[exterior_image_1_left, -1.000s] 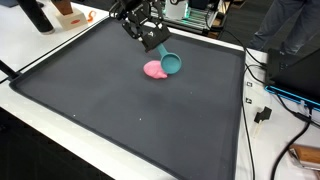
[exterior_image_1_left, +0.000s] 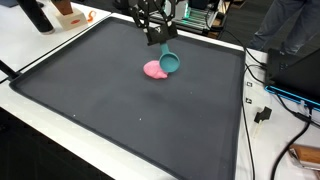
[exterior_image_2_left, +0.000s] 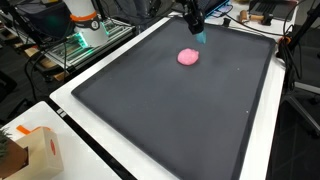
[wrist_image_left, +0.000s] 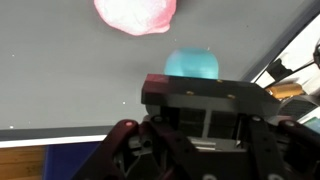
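Observation:
A teal scoop-like piece (exterior_image_1_left: 170, 63) with a round, ring-shaped end shows near the far side of the dark board. Its narrower part runs up to my gripper (exterior_image_1_left: 163, 42), which is shut on it. In the second exterior view the teal piece (exterior_image_2_left: 201, 38) hangs below the dark gripper (exterior_image_2_left: 196, 27). Seen from the wrist, its rounded end (wrist_image_left: 192, 64) sticks out past the fingers, which hide the rest. A pink lump (exterior_image_1_left: 155, 69) rests on the board just beside it, and appears at the wrist view's top edge (wrist_image_left: 135, 12).
The dark grey board (exterior_image_1_left: 120, 100) is bare across its middle and front, with a pale rim around it. Cables and a small clip (exterior_image_1_left: 262, 115) lie along the right side. Orange-white items (exterior_image_1_left: 72, 17) stand beyond the far left edge.
My gripper has shifted slightly up and to the right, and more of the teal piece's narrow part shows below it. The round end has barely moved. The pink lump stays in place.

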